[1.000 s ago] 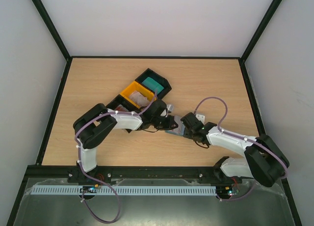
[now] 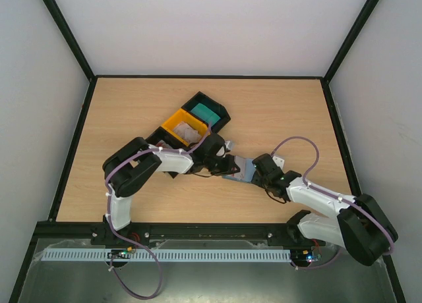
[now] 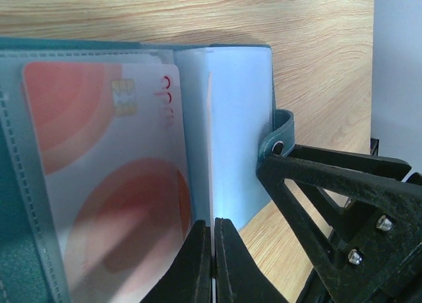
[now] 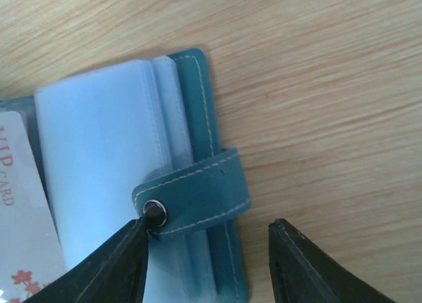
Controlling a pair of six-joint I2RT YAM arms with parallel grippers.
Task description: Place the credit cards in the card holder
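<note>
A teal card holder [image 2: 242,173] lies open on the table between both grippers, with a pinkish credit card [image 3: 105,184] in its sleeve and white-blue sleeves [image 3: 241,118] beside it. My left gripper is shut over the sleeve edge, with a thin card held edge-on between its fingers. In the right wrist view, my right gripper stands part open over the holder's right edge, beside the snap strap [image 4: 204,184]. A card printed VIP CARD [image 4: 20,211] shows at the left of that view.
Behind my left arm stand dark bins and a yellow bin [image 2: 174,120], holding pale card-like items and a teal item [image 2: 204,113]. Table space is clear at the back right and front left.
My right arm has moved a little to the right and toward the front. The left arm has shifted slightly at its elbow, its gripper nearly unchanged.
</note>
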